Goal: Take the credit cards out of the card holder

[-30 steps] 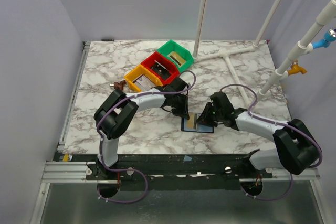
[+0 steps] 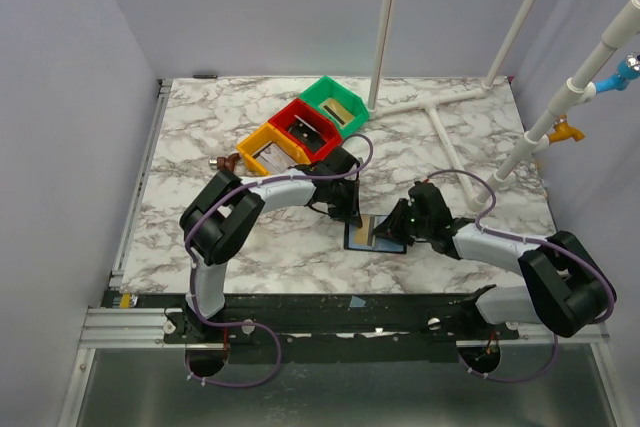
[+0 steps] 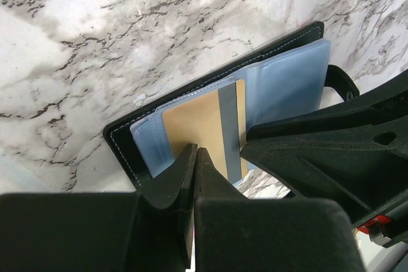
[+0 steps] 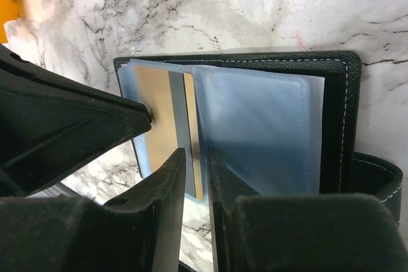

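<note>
The open card holder (image 2: 393,246) lies on the table, black outside with pale blue sleeves. A gold card (image 3: 203,116) with a grey stripe sits in its left sleeve, its right edge showing past the sleeve. My left gripper is shut, its tips pressed against or just above the gold card, nothing seen between them. My right gripper is slightly open over the card's exposed edge. One finger overlaps the grey stripe side, the other the blue sleeve (image 4: 258,119); whether they touch is unclear.
Orange (image 2: 272,150), red (image 2: 306,129) and green (image 2: 335,105) boxes stand behind the left arm, with items inside. White pipes (image 2: 455,152) are at the back right. Table on the left is clear. Both grippers are close together over the holder.
My right gripper and wrist have come down slightly and tilted a little over the holder. The left arm has stayed still, and the holder appears almost unmoved.
</note>
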